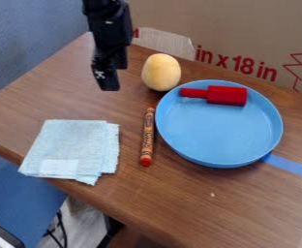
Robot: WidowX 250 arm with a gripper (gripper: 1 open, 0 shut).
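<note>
My black gripper [107, 76] hangs over the wooden table at the upper left, to the left of a pale yellow rounded object [162, 71]; whether its fingers are open or shut is hard to tell. An orange stick with a red end [148, 138] lies in the middle, left of a blue plate [219, 133]. A red object with a narrower handle [223, 94] lies across the plate's back part. A folded light-blue cloth [71, 149] lies at the front left.
A cardboard box [236, 34] stands behind the table. Bare wood [50, 92] is clear at the left and front right. A blue tape strip [293, 167] runs right of the plate. The table's left edge borders a blue surface.
</note>
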